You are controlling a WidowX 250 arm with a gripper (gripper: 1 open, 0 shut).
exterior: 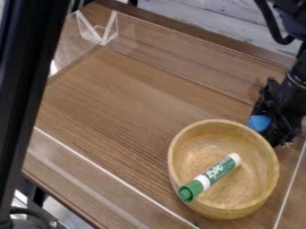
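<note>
My black gripper (273,125) is at the right edge of the view, just beyond the back right rim of a wooden bowl (191,192), shut on a blue object (259,122) that is partly hidden by the fingers. In the bowl lies a green and white marker (210,176), slanting from lower left to upper right.
The wooden table (120,107) is largely clear to the left and behind the bowl. A white bracket-like piece (98,34) stands at its far left corner, and a pale wall runs along the back. Dark objects fill the left edge.
</note>
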